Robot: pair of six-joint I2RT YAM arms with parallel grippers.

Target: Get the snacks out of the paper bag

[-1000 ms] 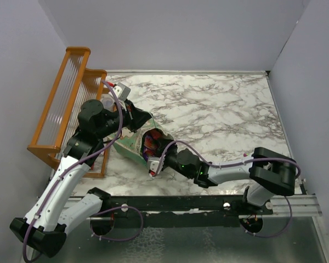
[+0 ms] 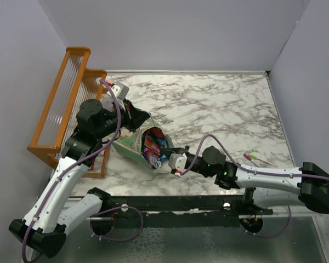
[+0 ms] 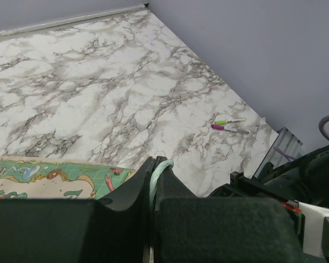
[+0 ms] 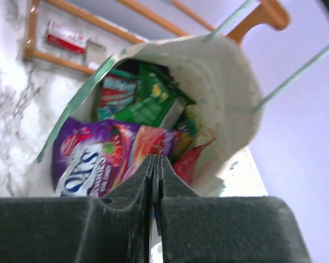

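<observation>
The paper bag (image 2: 129, 148) lies tilted open toward the right, full of snack packets. In the right wrist view a purple packet (image 4: 85, 153), green packets (image 4: 151, 107) and a red one (image 4: 186, 164) show inside. My left gripper (image 2: 145, 118) is raised over the bag, shut on its pale green handle (image 3: 156, 183). My right gripper (image 2: 172, 152) is at the bag's mouth, shut, with nothing showing between its fingers.
A wooden rack (image 2: 57, 109) stands at the left. Two markers (image 2: 263, 161) lie at the right. The back of the marble table (image 2: 214, 104) is clear.
My right gripper has drawn back to the right, out of the bag's mouth, uncovering more of the packets inside. The left arm has stayed in place.
</observation>
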